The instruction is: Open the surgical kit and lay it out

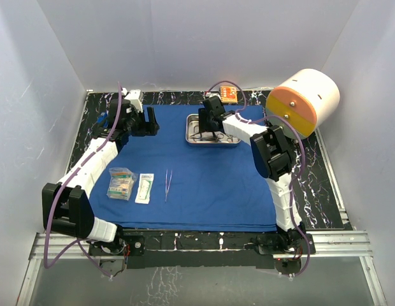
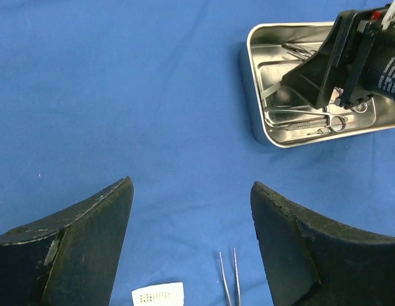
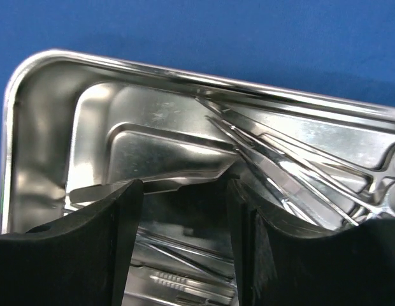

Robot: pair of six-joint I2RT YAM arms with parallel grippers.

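A steel tray (image 1: 188, 134) of surgical tools stands toward the back of the blue cloth. My right gripper is over it, fingers open, with a scalpel-like flat tool (image 3: 95, 192) running across the gap below. Scissor-like tools (image 3: 280, 169) lie to the right in my right wrist view, and more thin tools (image 3: 191, 287) lie along the bottom. My left gripper hangs open and empty above bare cloth left of the tray. On the cloth, tweezers (image 1: 167, 185) lie beside a white packet (image 1: 144, 188) and a clear bag of packages (image 1: 122, 183).
A yellow-and-white drum-shaped container (image 1: 302, 102) stands at the back right. Behind the tray lies an orange packet (image 1: 229, 94) on the dark table edge. The cloth's middle and front right (image 1: 216, 191) are clear.
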